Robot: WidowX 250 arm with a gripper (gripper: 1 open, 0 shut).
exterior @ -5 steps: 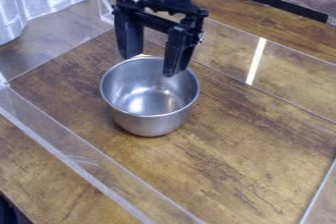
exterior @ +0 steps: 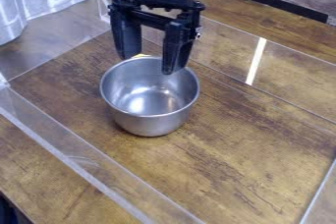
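Note:
A stainless steel pot [exterior: 148, 110] stands upright on the wooden surface, left of centre, empty as far as its inside shows. My black gripper [exterior: 149, 51] hangs over the back of the pot's rim, its two fingers apart with nothing seen between them. A small yellow object, mostly hidden behind the pot and gripper, shows at the pot's back edge.
Clear plastic walls border the wooden area [exterior: 243, 154], with a pale strip at the back right. A white curtain [exterior: 33, 2] hangs at the back left. The wood to the right and front of the pot is bare.
The gripper has shifted slightly, staying near the same place above the pot's back rim. The pot has not visibly moved.

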